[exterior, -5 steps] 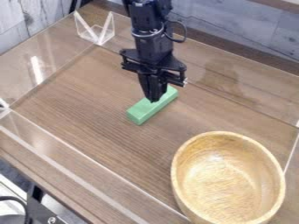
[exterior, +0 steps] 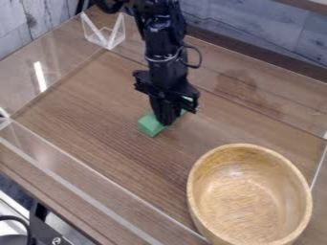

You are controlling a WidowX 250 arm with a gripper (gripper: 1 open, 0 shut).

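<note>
The black robot arm (exterior: 166,67) hangs down over the middle of the wooden table. Its gripper (exterior: 166,107) is low, right on a green block (exterior: 151,124), hiding much of it; the block's ends show on either side. Whether the fingers are open or shut on the block cannot be made out.
A large empty tan bowl (exterior: 250,196) stands at the front right. The table (exterior: 76,124) is bare on the left and at the back right. Grey walls and white supports line the edges.
The gripper has moved down onto the green block, which is now largely covered by it.
</note>
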